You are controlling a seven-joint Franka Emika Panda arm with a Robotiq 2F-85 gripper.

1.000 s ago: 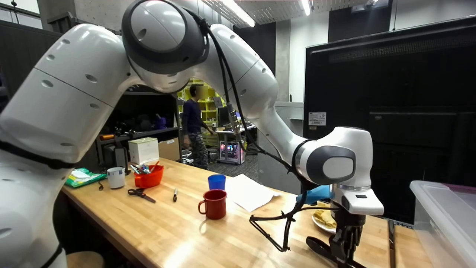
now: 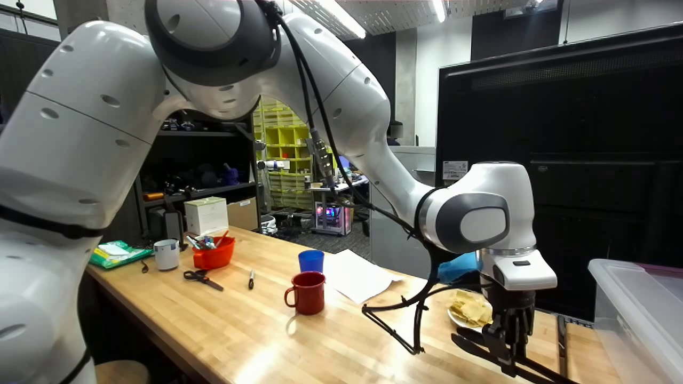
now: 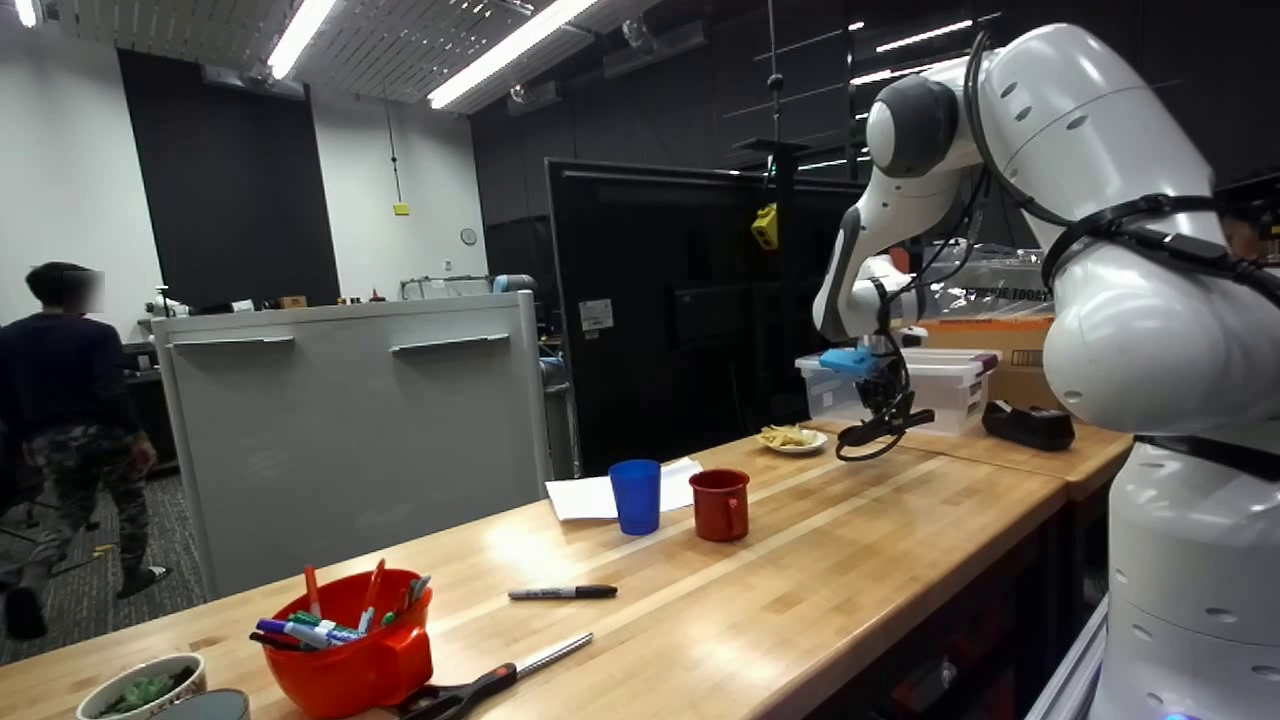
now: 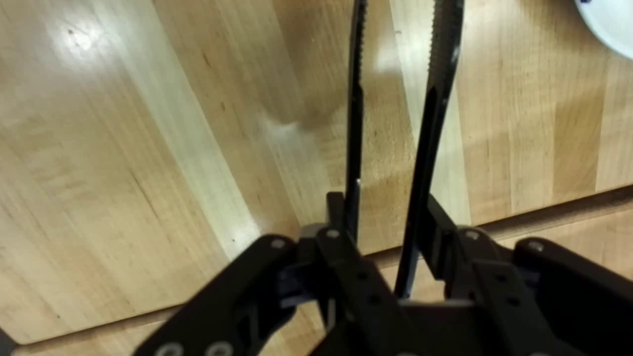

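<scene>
A pair of long black tongs (image 4: 426,154) sits between the fingers of my gripper. One tong arm lies against each finger, and the two arms stand apart with bare table showing between them. Their toothed parts run out past the top of the wrist view. In exterior view 1, my gripper (image 2: 509,339) hangs over the right part of the table, and the tongs (image 2: 472,344) stick out sideways from it. A white plate of yellow chips (image 2: 472,309) is just behind it, apart from the tongs. Only the plate's edge (image 4: 611,26) shows in the wrist view.
A red mug (image 2: 308,293), a blue cup (image 2: 311,260) and white paper (image 2: 358,275) occupy mid-table. Scissors (image 2: 203,279), a marker (image 3: 561,592) and a red pen container (image 2: 216,255) lie farther off. A clear plastic bin (image 2: 630,313) borders the right; the table's front middle is clear.
My gripper has risen and shifted slightly right in exterior view 1, carrying the tongs with it. The tabletop objects have stayed put.
</scene>
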